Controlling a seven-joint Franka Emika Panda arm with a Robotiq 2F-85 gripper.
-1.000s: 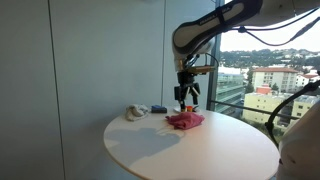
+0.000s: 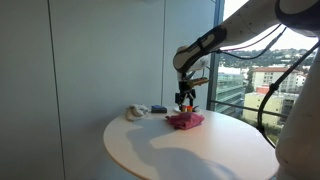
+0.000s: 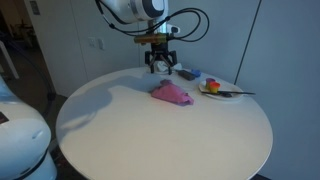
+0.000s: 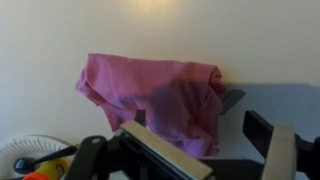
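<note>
A crumpled pink cloth lies on the white round table, bunched into folds. Above its far side, my gripper hangs pointing down. Both fingers stand wide apart in the wrist view, one on each side of the frame, and the gripper is open with nothing held. Beneath it the cloth is spread between and beyond the fingers. A dark flat piece sticks out from under the cloth's right edge; what it belongs to is hidden.
Beside the cloth stands a white plate carrying red and yellow items and a dark utensil. Farther back are a dark blue object and a whitish bundle. The table's near half is bare.
The arm has shifted and the gripper has moved a little down, and is above the cloth's far side. The cloth and the other things on the table look unmoved.
</note>
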